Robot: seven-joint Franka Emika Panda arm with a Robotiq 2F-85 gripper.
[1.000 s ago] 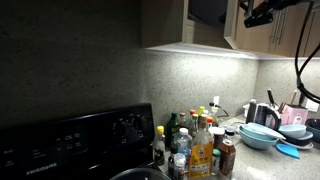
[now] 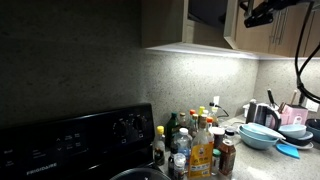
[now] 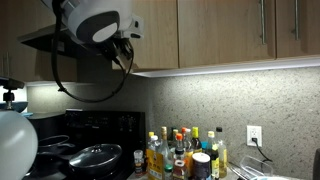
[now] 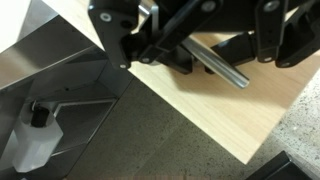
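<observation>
A silver bar handle (image 4: 232,72) runs along the light wood cabinet door (image 4: 245,130) in the wrist view. My gripper is shut on this bar, with its dark fingers close to the wood. In the first exterior view, the gripper (image 2: 250,18) is partly cut off at the top right, beside the pale edge of the door (image 2: 232,22). A dark gap (image 2: 208,11) shows to the left of that edge, so the door appears to stand open. The second exterior view has the gripper (image 3: 122,52) high up by the cabinets, its grip hard to make out.
Several bottles (image 2: 201,150) stand on the counter below the cabinets. To their left are the black stove (image 2: 75,145) and a lidded pan (image 3: 95,157). Blue bowls (image 2: 260,134) sit farther right. A black cable (image 3: 85,98) hangs from the arm.
</observation>
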